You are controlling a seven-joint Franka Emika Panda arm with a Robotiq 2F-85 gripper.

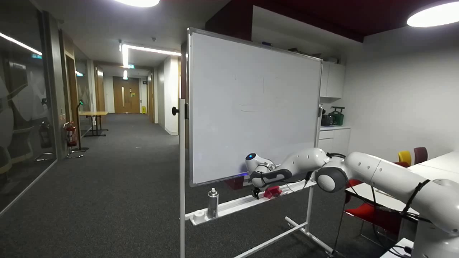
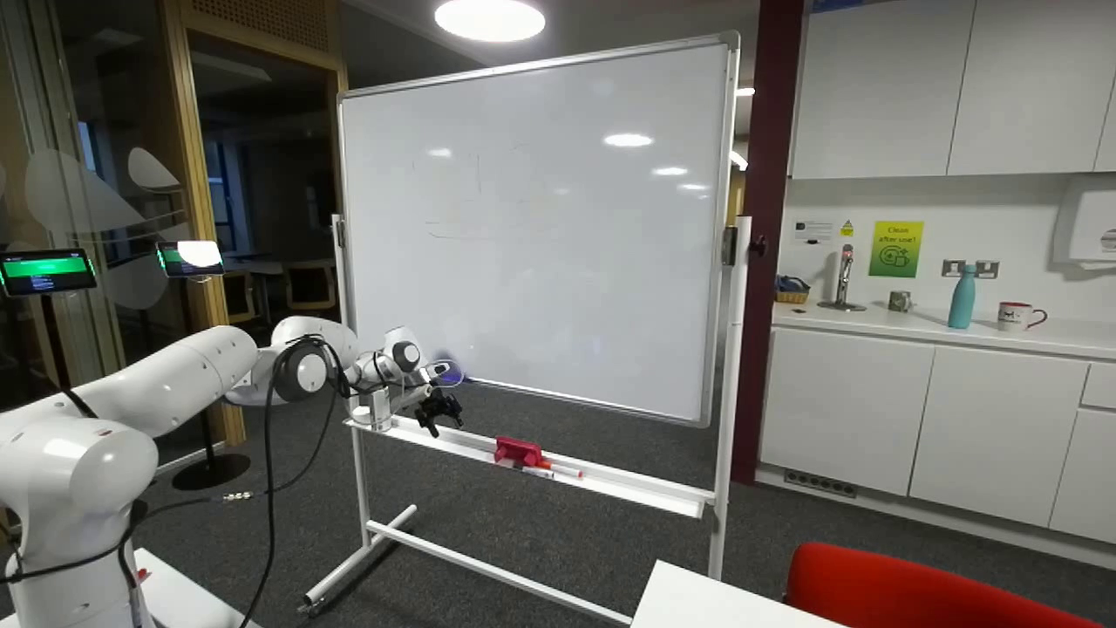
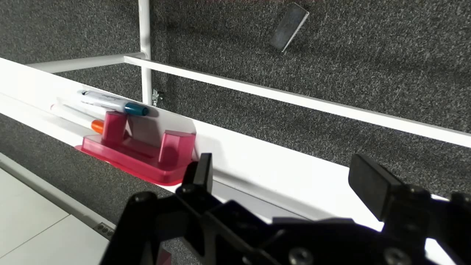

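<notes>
My gripper stands open above the whiteboard's tray (image 3: 273, 170), its two black fingers wide apart and only the bare tray and floor between them. A red plastic holder (image 3: 132, 161) with two upright posts sits on the tray just beyond the left finger in the wrist view. Past it lie a marker with a blue-green cap (image 3: 112, 101) and a marker with an orange cap (image 3: 79, 118). The whiteboard (image 2: 586, 262) above carries a few faint strokes. In exterior view 2 the gripper (image 2: 439, 410) hangs left of the red holder (image 2: 519, 452).
A spray can (image 1: 213, 203) and a white roll (image 1: 198, 215) stand at one end of the tray. A dark flat object (image 3: 289, 27) lies on the carpet. The whiteboard's lower edge runs close beside my arm. A red chair (image 2: 921, 586) is near the front.
</notes>
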